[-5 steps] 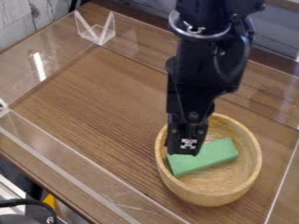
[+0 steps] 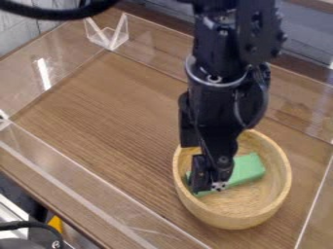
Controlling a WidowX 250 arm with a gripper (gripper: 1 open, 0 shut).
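Observation:
The dark gripper point(image 2: 208, 173) reaches down from the top centre into a round tan bowl point(image 2: 267, 204) at the lower right. A green block point(image 2: 244, 170) lies in the bowl, partly hidden behind the gripper, whose tips are low over it at its left part. The gripper appears open; whether its fingertips touch the block is unclear.
The wooden table point(image 2: 104, 126) is mostly clear to the left of the bowl. A clear plastic holder point(image 2: 107, 29) stands at the back left. Dark cables or parts lie at the lower left edge.
The gripper has moved down into the bowl and now covers more of the green block.

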